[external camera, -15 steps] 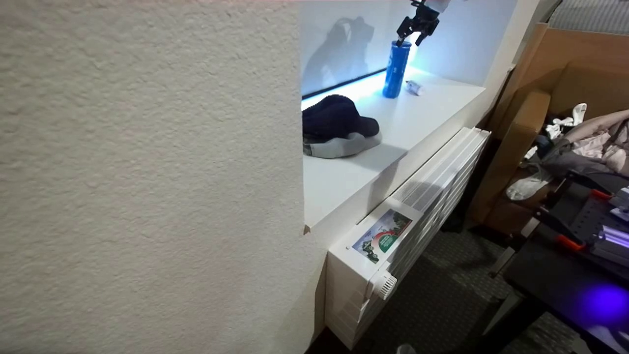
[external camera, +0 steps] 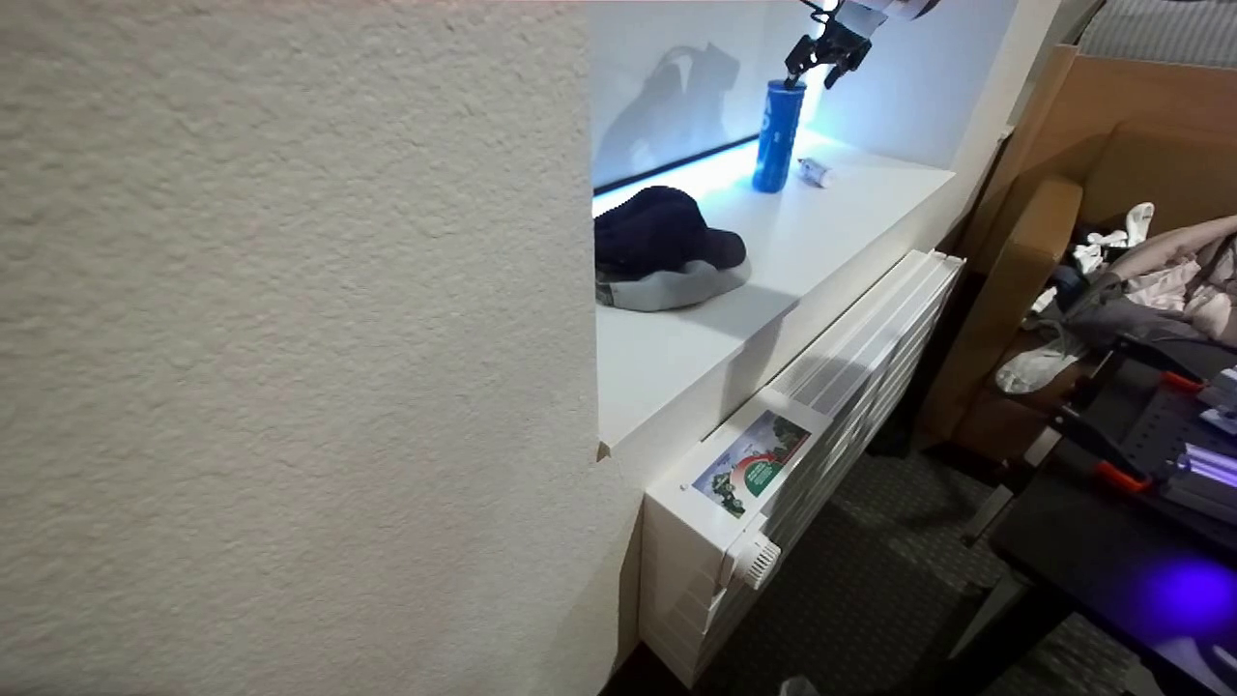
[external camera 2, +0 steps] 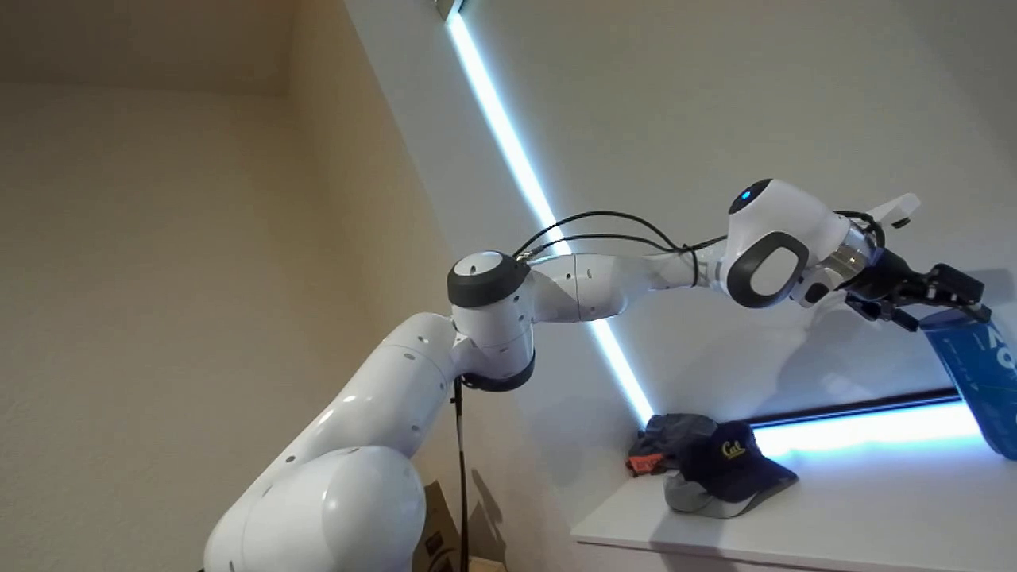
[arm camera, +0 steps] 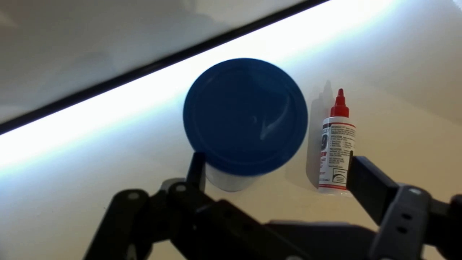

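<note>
A tall blue cylinder (external camera: 778, 139) stands upright on the white sill, its round dark-blue lid (arm camera: 245, 117) seen from above in the wrist view. To the right of it a small white bottle with a red tip (arm camera: 337, 151) lies on the sill. My gripper is open, its fingers spread wide with nothing held. The left finger overlaps the lid's lower edge in the wrist view; whether it touches cannot be told. The right finger appears over the bottle's lower right side. In exterior view 2 the gripper (external camera 2: 939, 311) is at the cylinder's top.
Caps (external camera 2: 729, 464) lie on the sill (external camera: 684, 360) toward its near end. Behind the cylinder run the back wall and a bright light strip (arm camera: 86, 121). Below the sill is a radiator (external camera: 858, 336). Bare sill lies between the caps and the cylinder.
In exterior view 1 my gripper has shifted slightly to the right. The cylinder, bottle and caps have stayed where they were.
</note>
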